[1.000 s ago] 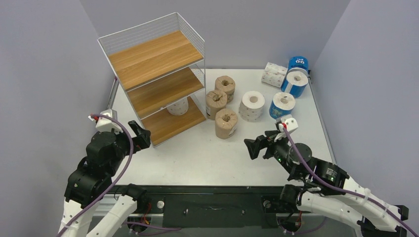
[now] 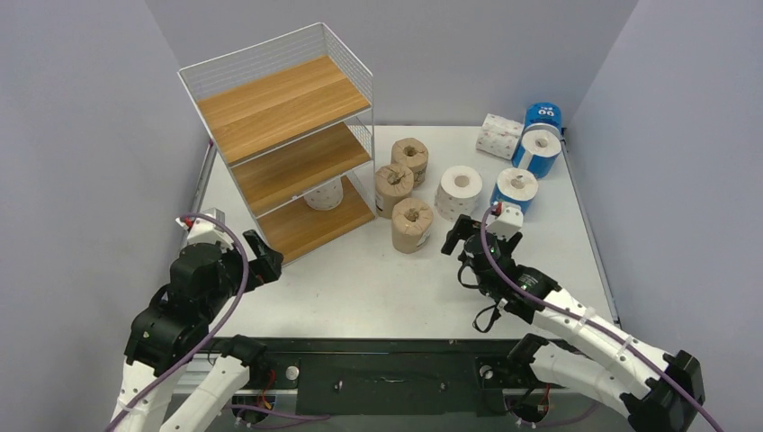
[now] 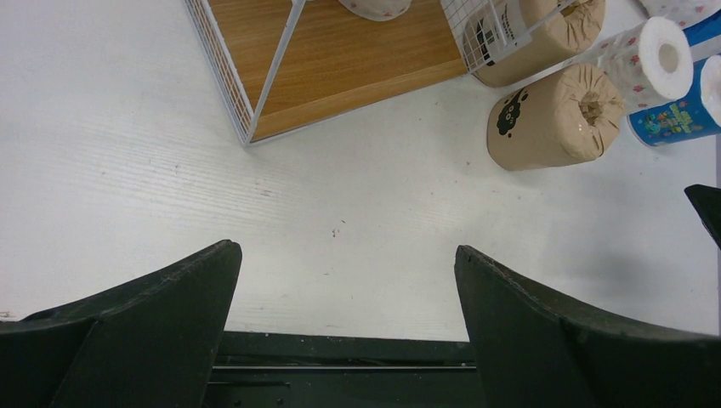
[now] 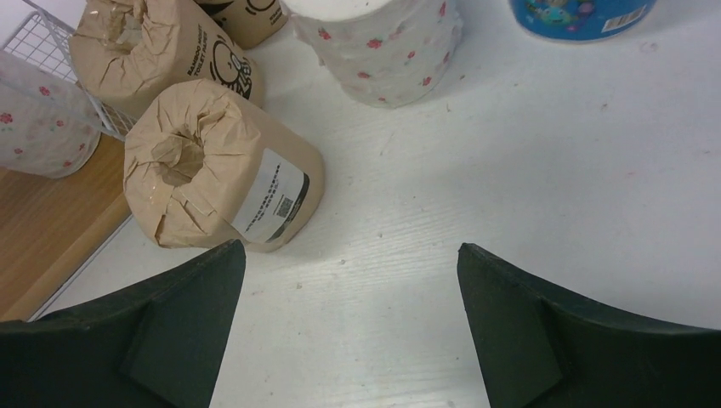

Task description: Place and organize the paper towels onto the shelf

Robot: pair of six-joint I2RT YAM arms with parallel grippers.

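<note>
A three-tier wood-and-wire shelf (image 2: 279, 108) stands at the back left; one flower-print roll (image 2: 325, 195) sits upright on its lowest board. Just right of it, several brown-wrapped rolls (image 2: 412, 225) stand on the table. Beside them is an upright flower-print roll (image 2: 458, 194); another flower-print roll (image 2: 499, 136) lies on its side farther back. Blue-wrapped rolls (image 2: 516, 187) are at the right. Near the shelf's front left corner, my left gripper is open and empty. My right gripper, open and empty too, hangs in front of the upright flower-print roll, right of the nearest brown roll (image 4: 225, 166).
The front middle of the white table (image 2: 360, 297) is bare. Walls (image 2: 693, 180) close in the work area on both sides and behind. The shelf's wire side stands close to the brown rolls.
My right gripper has moved away from the front edge, toward the rolls, and partly covers the front blue roll in the top view. The left gripper has shifted slightly right. No roll has moved.
</note>
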